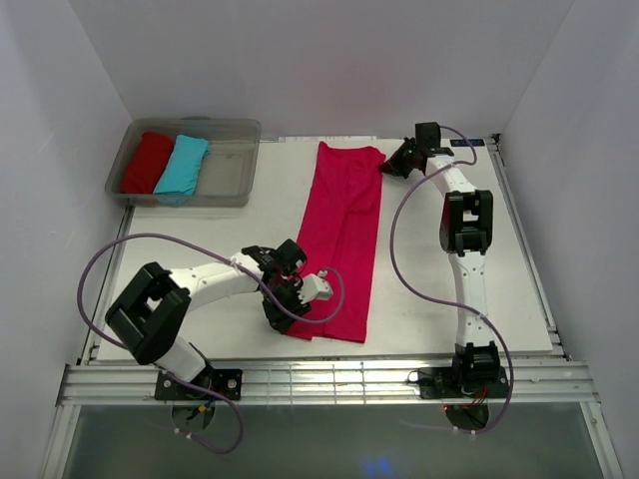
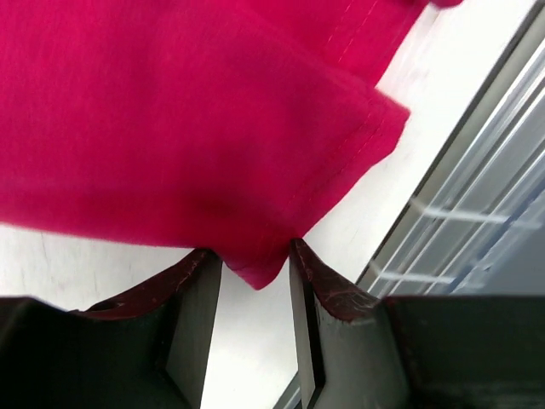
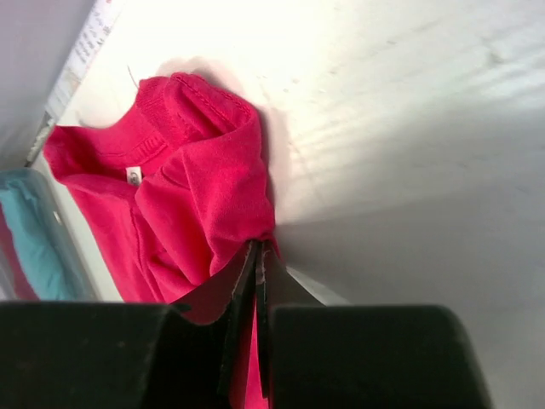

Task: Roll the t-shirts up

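The magenta t-shirt (image 1: 344, 239) lies as a long folded strip, nearly straight from the back of the table to its front edge. At its front left corner is my left gripper. Its fingers stand apart, with the tip of the shirt's corner (image 2: 264, 266) showing between them. My right gripper is shut on the shirt's back right corner (image 3: 247, 213). In the right wrist view the collar end, with a small white label (image 3: 134, 175), lies crumpled beyond the fingers.
A grey bin (image 1: 232, 170) at the back left holds a folded red cloth (image 1: 148, 163) and a folded turquoise cloth (image 1: 183, 165). White table shows bare on both sides of the shirt. A metal rail (image 1: 329, 374) runs along the front.
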